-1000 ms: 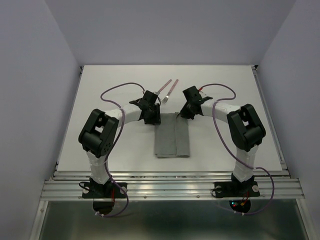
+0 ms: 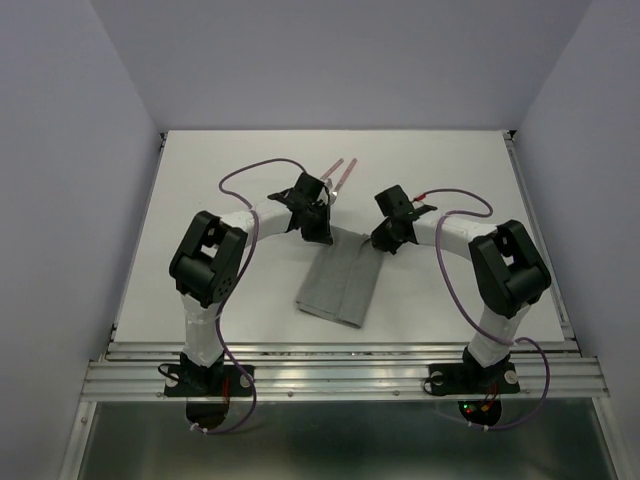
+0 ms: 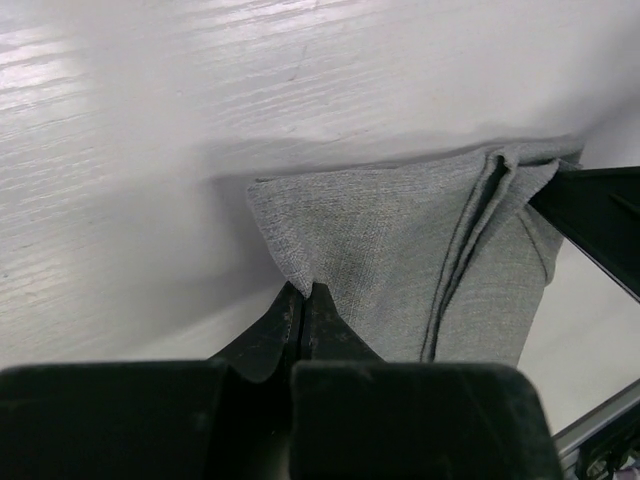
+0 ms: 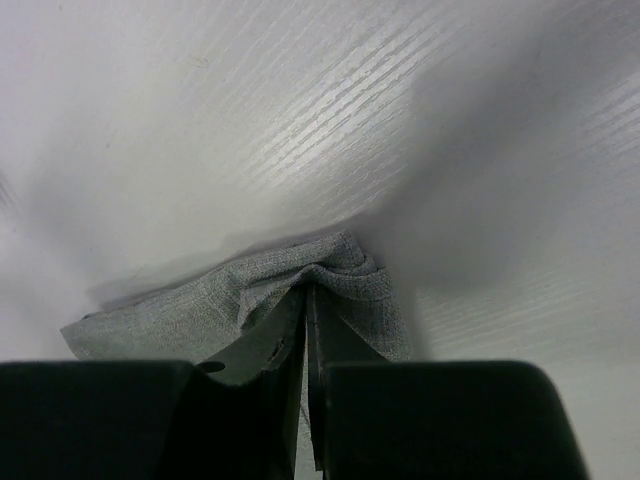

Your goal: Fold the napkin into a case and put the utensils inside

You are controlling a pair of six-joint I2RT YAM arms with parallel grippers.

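Observation:
The grey napkin (image 2: 342, 280) is a folded rectangle in the middle of the table, turned at a slant, with a lengthwise fold line showing. At its far left corner my left gripper (image 2: 329, 240) is shut; in the left wrist view the corner cloth of the napkin (image 3: 345, 225) runs into the fingertips. My right gripper (image 2: 378, 240) is shut at the far right corner, where the right wrist view shows bunched napkin layers (image 4: 345, 270) between the tips. Past the left gripper lie two utensils with pink handles, a knife (image 2: 331, 169) and a fork (image 2: 346, 175), partly hidden by the arm.
Bare white table (image 2: 230, 310) surrounds the napkin on both sides and in front. A metal rail (image 2: 340, 367) runs along the front edge.
Both grippers have shifted right, the right one also toward the front. The napkin's far edge moved right with them, while its near edge swung left, so it now lies slanted. The utensils have stayed put.

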